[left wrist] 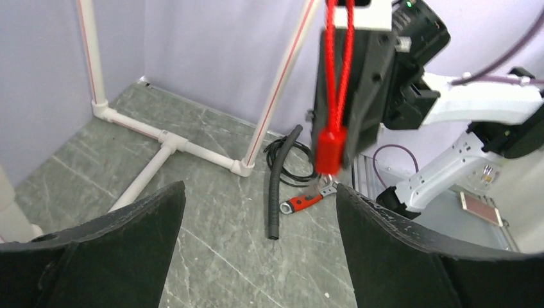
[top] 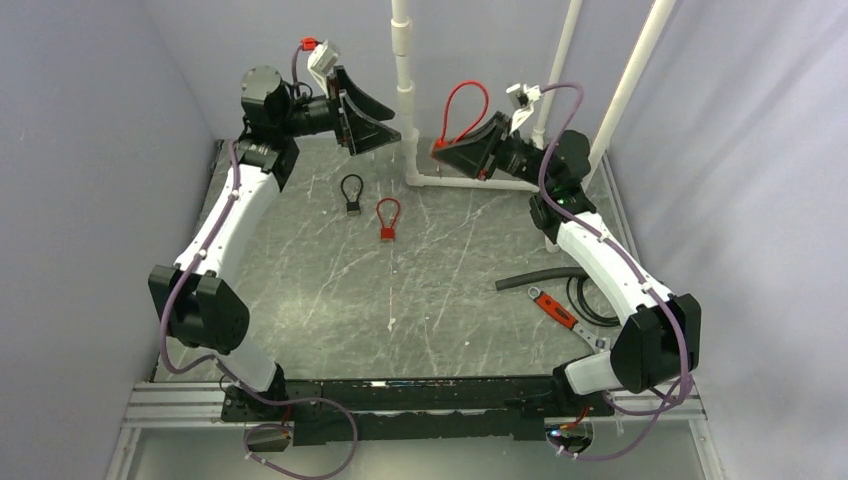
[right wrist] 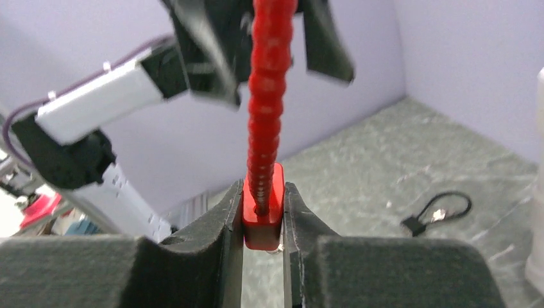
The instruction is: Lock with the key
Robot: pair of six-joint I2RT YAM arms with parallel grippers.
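Observation:
A red padlock (left wrist: 331,151) with a long red shackle (top: 466,92) stands upright, shackle up. My right gripper is shut on it, a black finger on each side of its body. Below the lock body a small silvery piece (left wrist: 323,184) hangs blurred, likely the key in the lock. Whether both shackle ends sit in the body, I cannot tell. To the left and clear of the lock, my left gripper (top: 393,126) is open and empty, its fingers (left wrist: 131,234) wide apart.
Black (top: 352,208) and red (top: 387,234) padlocks lie on the grey table. White pipes (top: 470,182) run along the back. At right lie a dark hose (top: 540,277), a black cable (top: 590,312) and a red-handled wrench (top: 555,308). The front middle of the table is clear.

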